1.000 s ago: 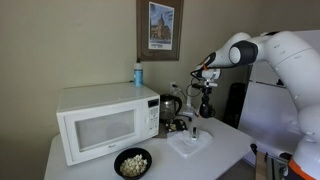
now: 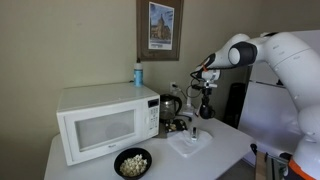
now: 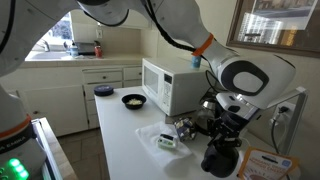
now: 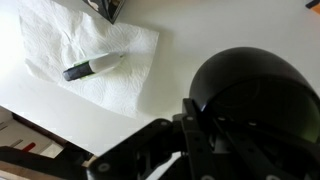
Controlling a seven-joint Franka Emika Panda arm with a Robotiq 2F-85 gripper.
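A round black pot point(image 3: 221, 160) is at the right end of the counter in exterior view 2, below the arm's wrist. In the wrist view the pot point(image 4: 265, 62) fills the right side, with its dark inside facing the camera. My gripper is shut on the pot's near edge; the fingertips are dark against it and hard to separate. From exterior view 1, the small dark pot point(image 2: 205, 110) shows below the gripper at the far end of the counter. Whether its base touches the counter I cannot tell.
A white towel point(image 4: 135, 88) bears a white and dark object point(image 4: 95, 67). The microwave point(image 2: 108, 128) stands along the wall, with a black bowl point(image 2: 132, 150) of pale pieces before it. Near the wall sits a glass electric kettle. The counter's front middle point(image 3: 125, 150) is clear.
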